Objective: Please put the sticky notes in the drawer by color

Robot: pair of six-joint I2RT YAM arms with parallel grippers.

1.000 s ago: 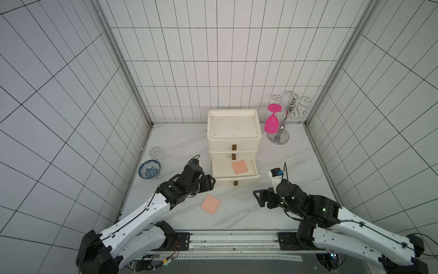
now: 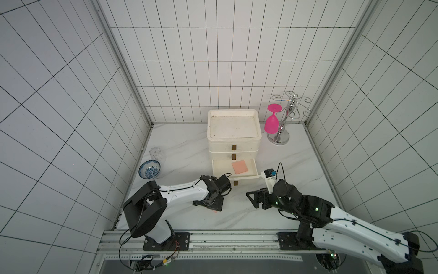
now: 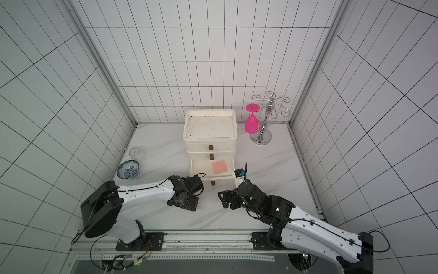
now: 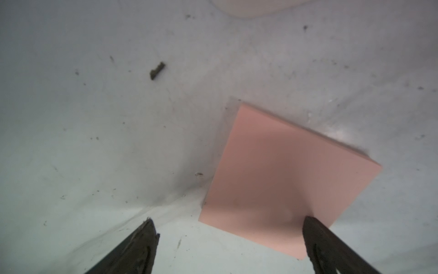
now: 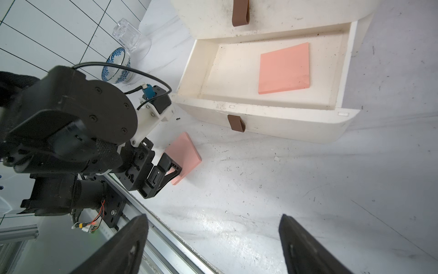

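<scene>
One pink sticky-note pad (image 4: 287, 182) lies flat on the table in front of the drawers, mostly covered by the left arm in the top views. My left gripper stands open just over it; one finger overlaps the pad's near edge in the left wrist view, and nothing is held. A second pink pad (image 5: 284, 68) rests inside the pulled-out bottom drawer (image 5: 260, 113) of the white cabinet (image 2: 233, 130). To the right of the drawer's front, my right gripper has its fingers apart over bare table.
A blue-patterned bowl (image 2: 149, 169) and a clear glass (image 2: 155, 152) stand at the left. A pink goblet (image 2: 272, 122) hangs on a silver rack (image 2: 285, 123) at the back right. Between the two grippers the table is bare.
The left arm has swung right and down over the pink pad on the table, covering it. My right gripper has shifted slightly left. Drawer and its pad have stayed put.
</scene>
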